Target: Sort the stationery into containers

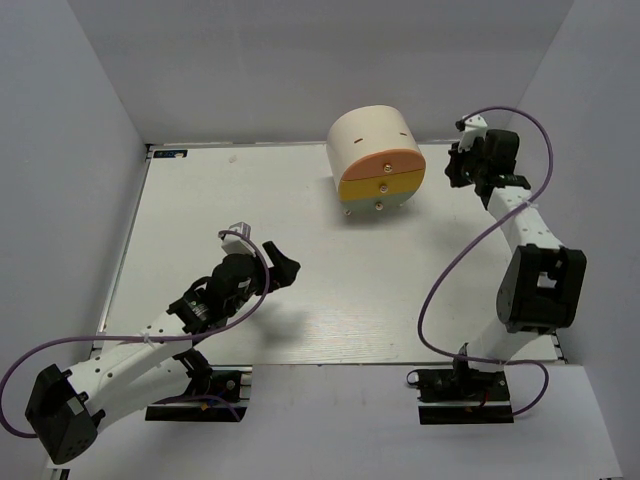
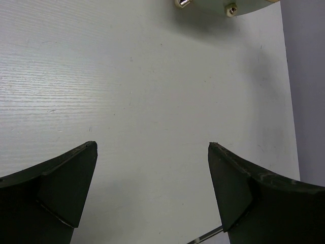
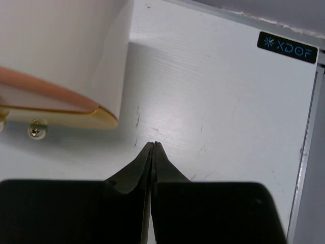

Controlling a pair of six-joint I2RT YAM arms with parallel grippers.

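A rounded cabinet (image 1: 365,135) with a cream body and stacked orange, yellow and grey-green drawer fronts stands at the back of the table; every drawer looks pushed in. Its cream side (image 3: 66,40) fills the upper left of the right wrist view. Right of it, my right gripper (image 1: 453,172) hovers over the table, shut, and nothing shows between its fingertips. Over the left-centre of the table my left gripper (image 1: 285,267) is open and empty, its dark fingers (image 2: 71,178) wide apart above bare white surface. No loose stationery appears in any view.
The white table (image 1: 230,190) is bare apart from the cabinet, with free room at left, centre and front. Grey walls close it in at the back and sides. A black XDOF label (image 3: 287,47) marks the back right corner.
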